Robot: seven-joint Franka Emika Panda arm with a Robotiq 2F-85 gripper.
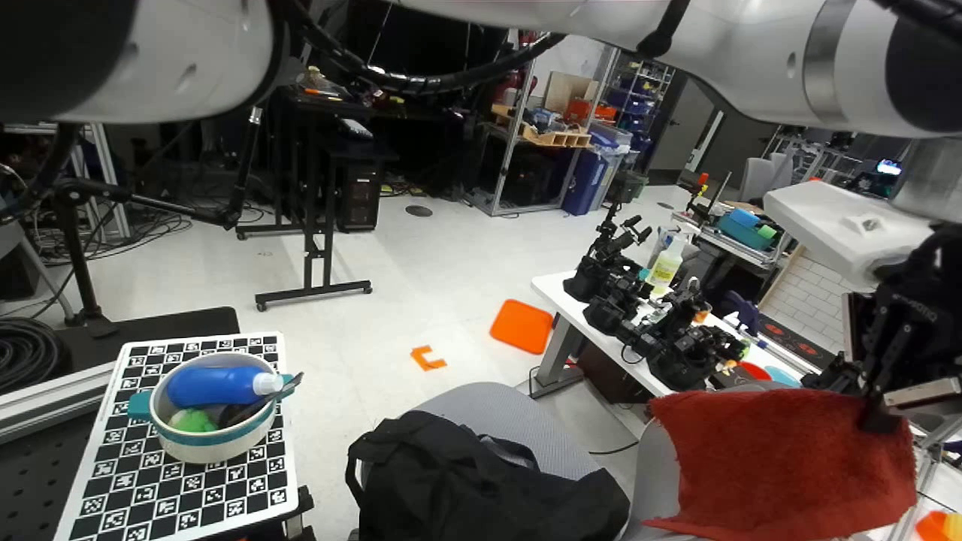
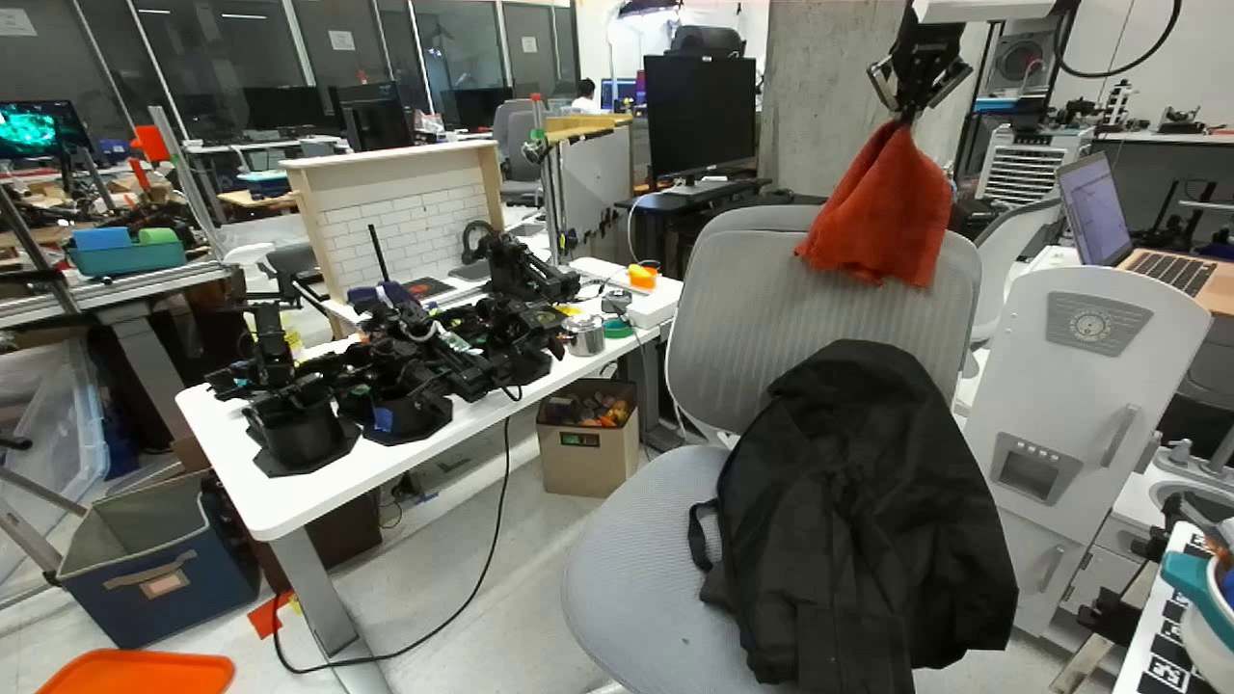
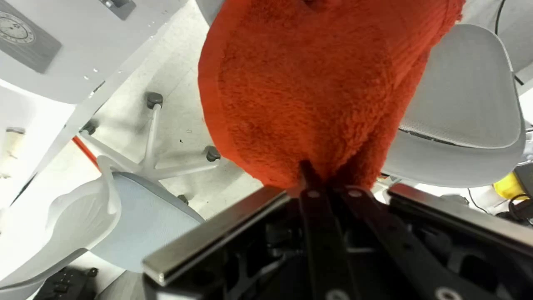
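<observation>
A red-orange towel (image 3: 305, 85) hangs from my gripper, whose black fingers are shut on a bunched part of it. In exterior view 2 the towel (image 2: 887, 208) droops below the gripper (image 2: 908, 114), in front of the upper backrest of a grey office chair (image 2: 740, 301); whether it touches the backrest I cannot tell. Exterior view 1 shows the towel (image 1: 785, 464) at the lower right, with the gripper (image 1: 879, 410) at its upper right edge. A black jacket or bag (image 2: 862, 520) lies on the chair's seat.
A white table (image 2: 278, 497) bears several black devices beside the chair. On the other side stands a light grey toy kitchen (image 2: 1053, 428). A patterned board (image 1: 99, 505) carries a pot (image 1: 212, 446) with a blue bottle (image 1: 216, 386) in it.
</observation>
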